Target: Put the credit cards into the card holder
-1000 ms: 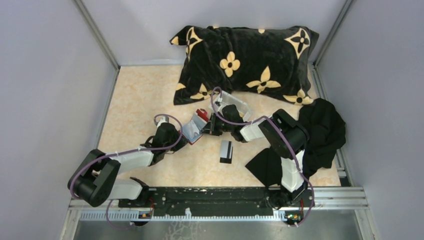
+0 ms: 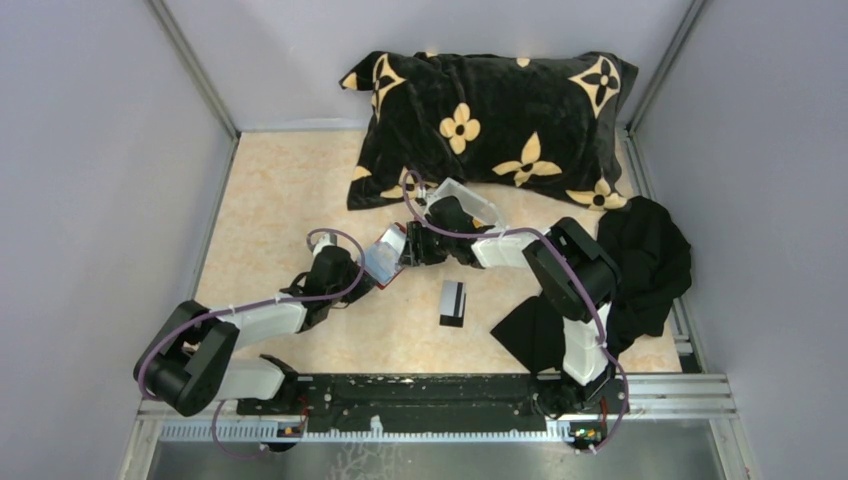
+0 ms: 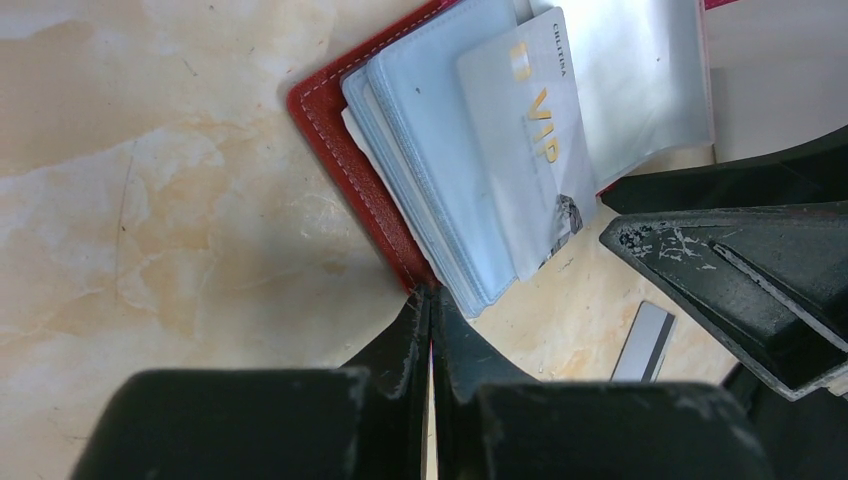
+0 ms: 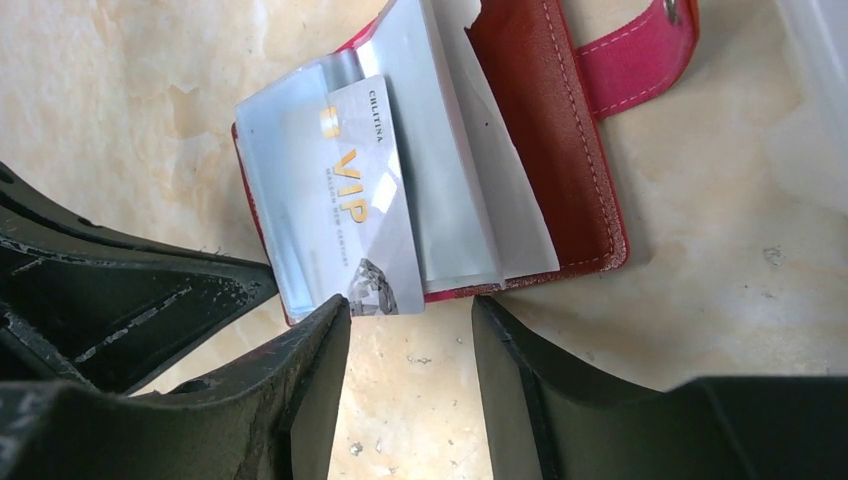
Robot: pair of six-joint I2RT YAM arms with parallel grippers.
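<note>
The open card holder point(image 2: 383, 262) has a red cover and pale clear sleeves, and lies mid-table between both arms. A white VIP card point(image 4: 365, 200) is partly under a clear sleeve, its lower end sticking out past the sleeve's edge. My left gripper is shut with its tips touching a corner of the red cover; whether that edge is pinched is unclear. Facing the card's exposed end, my right gripper stands open, holding nothing, one fingertip close beside the card. A second card point(image 2: 452, 303), grey with a dark stripe, lies on the table.
Behind the right gripper is a white box point(image 2: 470, 203), partly hidden by the arm. A patterned black pillow point(image 2: 490, 120) fills the back, and black cloth point(image 2: 640, 270) covers the right side. The table's left part is bare.
My right gripper has shifted toward the back of the table and its fingers have spread apart. It now hides more of the holder's far red flap. The left arm looks unmoved.
</note>
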